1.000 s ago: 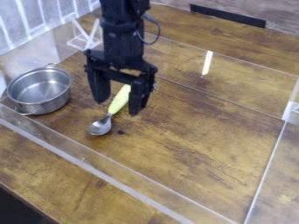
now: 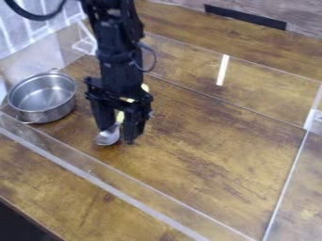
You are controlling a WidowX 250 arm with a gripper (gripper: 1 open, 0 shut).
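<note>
The black gripper (image 2: pixel 120 117) is lowered over a spoon with a metal bowl (image 2: pixel 107 137), its open fingers at the spoon's handle. The pale yellow-green handle is mostly hidden behind the gripper, with a bit showing to the right. A steel pot (image 2: pixel 43 94) stands to the left of the gripper.
The wooden table (image 2: pixel 227 151) is clear on the right and in front. Clear panel edges border the work area. A white strip (image 2: pixel 223 70) lies at the back right, and a white rack stands at the back left.
The gripper has moved down and toward the front onto the spoon, covering more of its handle. The spoon and pot look unmoved.
</note>
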